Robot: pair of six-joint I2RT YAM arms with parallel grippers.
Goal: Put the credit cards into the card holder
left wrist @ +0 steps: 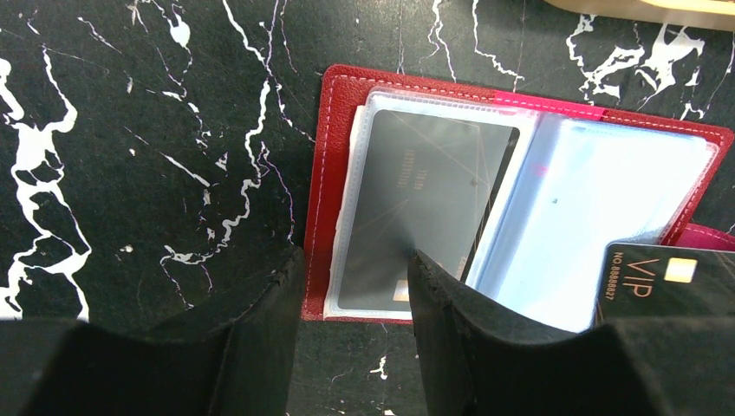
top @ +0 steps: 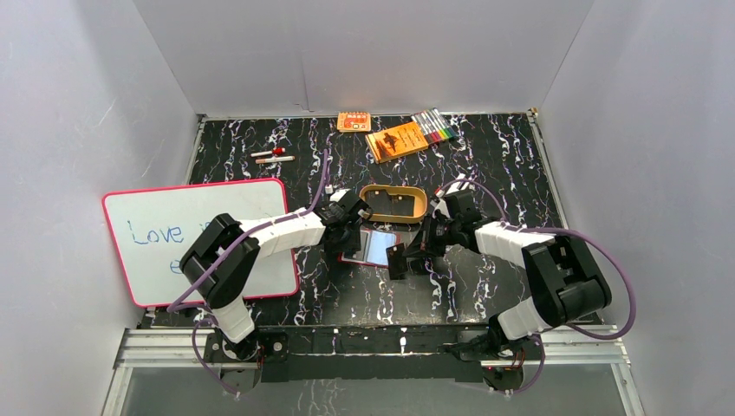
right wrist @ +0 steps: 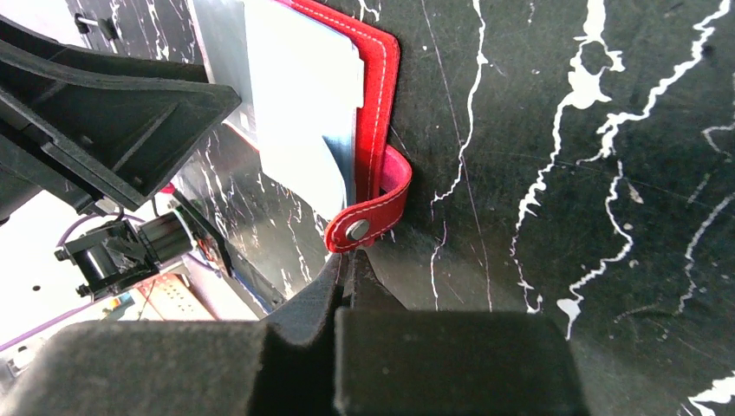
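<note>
The red card holder [left wrist: 319, 199] lies open on the table. A dark card [left wrist: 425, 199] sits under the clear sleeve on its left side; the right sleeve [left wrist: 598, 199] looks pale blue and empty. Above the left side is my left gripper, its fingers apart with nothing visible between them. A black VIP card [left wrist: 667, 277] overlaps the lower right of the holder. My right gripper [top: 411, 252] is shut on that card [top: 396, 262] by its right edge. In the right wrist view the holder's snap strap [right wrist: 368, 217] shows beside the shut fingertips.
Behind the holder stands a tan tray [top: 419, 204] with dark cards in it. At the left lies a whiteboard [top: 208, 204], partly under the left arm. Notebooks [top: 399, 141] and markers [top: 435, 126] lie at the back. In front of the holder the table is bare.
</note>
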